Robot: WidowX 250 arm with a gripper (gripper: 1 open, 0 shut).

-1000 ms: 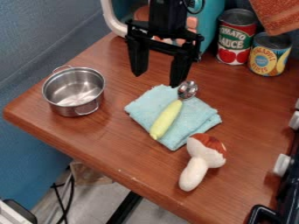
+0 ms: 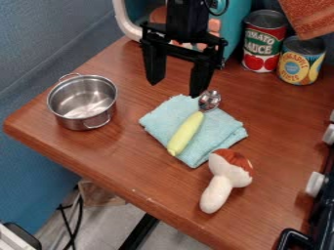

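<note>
My black gripper (image 2: 178, 68) hangs above the back middle of the wooden table, open, with nothing between its fingers. Below it a light blue folded cloth (image 2: 166, 119) lies flat with a yellow, elongated object (image 2: 186, 132) on it, and a silver spoon-like head (image 2: 209, 99) at that object's upper end. In front right lies a toy mushroom (image 2: 224, 179) with a red-brown cap and white stem. A steel pot (image 2: 82, 102) stands at the left.
A teal toy appliance with a cream rim (image 2: 131, 20) is at the back behind the gripper. Two cans (image 2: 263, 44) (image 2: 300, 63) and an orange cloth (image 2: 313, 15) are at back right. A black stove-like object (image 2: 315, 205) lines the right edge. The front left tabletop is clear.
</note>
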